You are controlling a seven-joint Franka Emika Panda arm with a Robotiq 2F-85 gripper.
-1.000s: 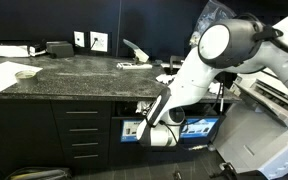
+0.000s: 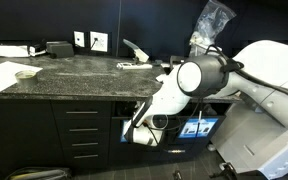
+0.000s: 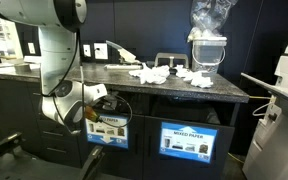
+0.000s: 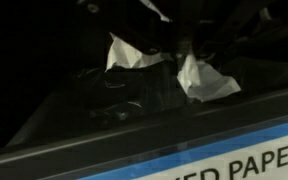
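Observation:
In the wrist view, white crumpled paper [image 4: 206, 80] shows on one side of the dark fingers, with another white piece [image 4: 132, 53] on the other side. My gripper appears shut on this paper, though the fingertips are dim. Below it lies the dark inside of a bin, its front label [image 4: 234, 160] ending in "PAPER". Exterior view 2 places the gripper [image 3: 112, 104] low in front of the cabinet, by the left labelled bin [image 3: 109, 132]. The paper in the grip cannot be made out in the exterior views.
A second bin labelled "MIXED PAPER" [image 3: 187, 142] stands to the right. Overhead, the dark countertop [image 3: 114, 77] juts out. More crumpled white paper [image 3: 156, 75] lies on it. A clear plastic bag [image 3: 210, 18] hangs by the dark wall.
In exterior view 1 the arm and gripper have shifted left along the cabinet front over the last second. The countertop things and the bins look unmoved.

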